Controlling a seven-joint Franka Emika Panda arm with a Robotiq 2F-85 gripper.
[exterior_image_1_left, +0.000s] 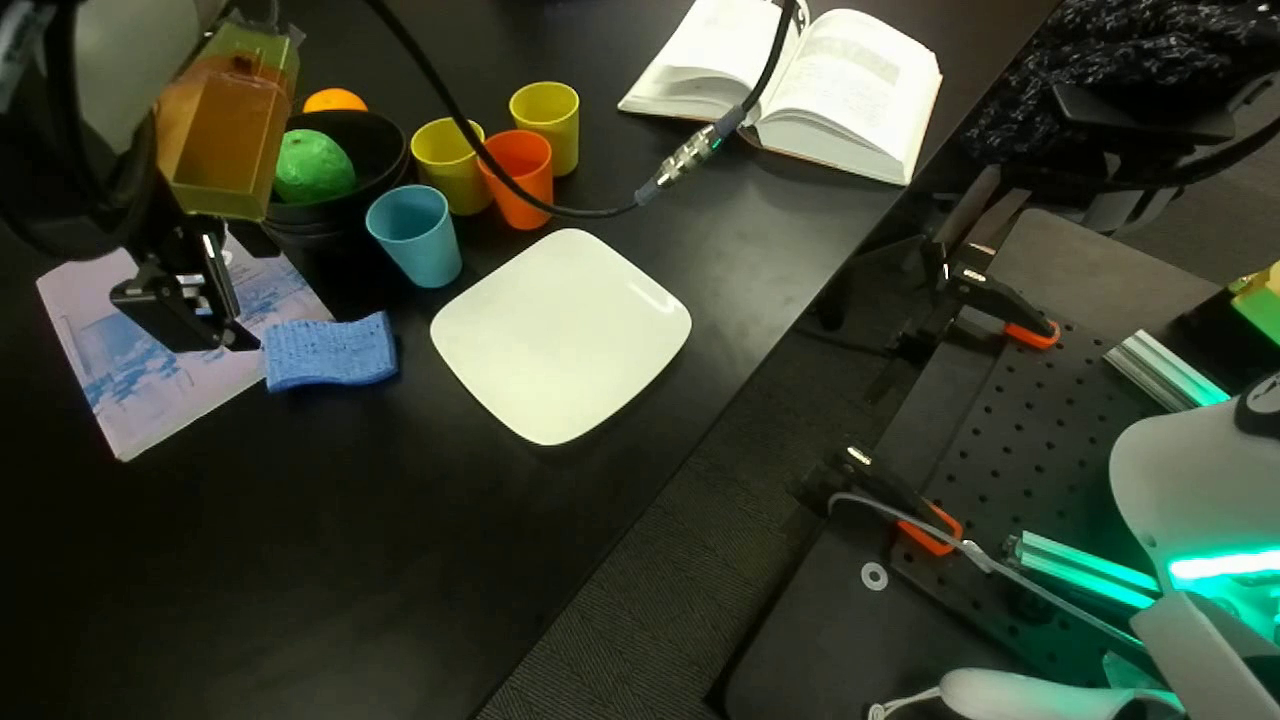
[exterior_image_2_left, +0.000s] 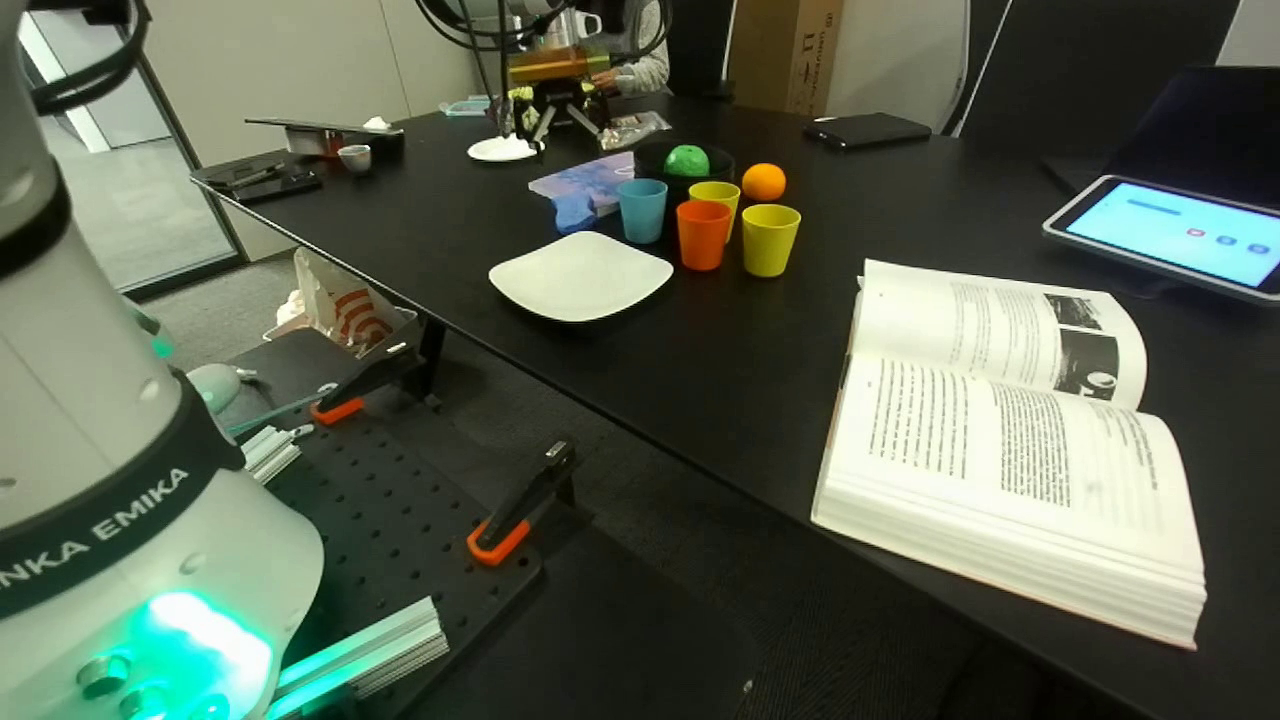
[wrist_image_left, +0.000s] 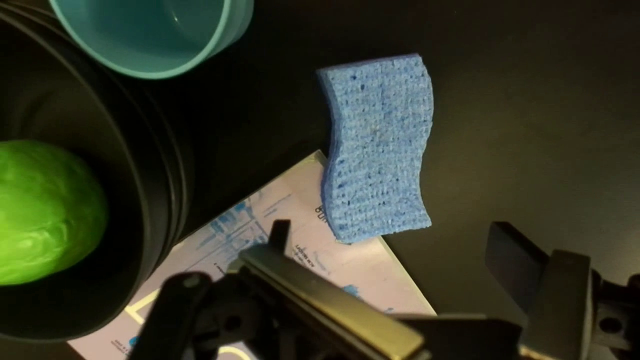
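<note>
My gripper is open, its two fingers wide apart and nothing between them. In the wrist view a wavy blue sponge (wrist_image_left: 379, 147) lies just beyond the fingertips, one end resting on the corner of a printed booklet (wrist_image_left: 300, 234). From exterior view 1 the gripper (exterior_image_1_left: 246, 288) hangs over the booklet (exterior_image_1_left: 156, 348), to the left of the sponge (exterior_image_1_left: 330, 352). A green round object (exterior_image_1_left: 314, 166) sits in the black bowl (exterior_image_1_left: 386, 156). The blue cup (exterior_image_1_left: 414, 234) stands beside that bowl.
An empty white plate (exterior_image_1_left: 561, 336) lies right of the sponge. Behind it stand an orange cup (exterior_image_1_left: 519, 178) and two yellow cups (exterior_image_1_left: 547, 120). An orange fruit (exterior_image_2_left: 763, 182) is behind the bowl, and an open book (exterior_image_1_left: 798, 84) lies farther off. The table's front left is clear.
</note>
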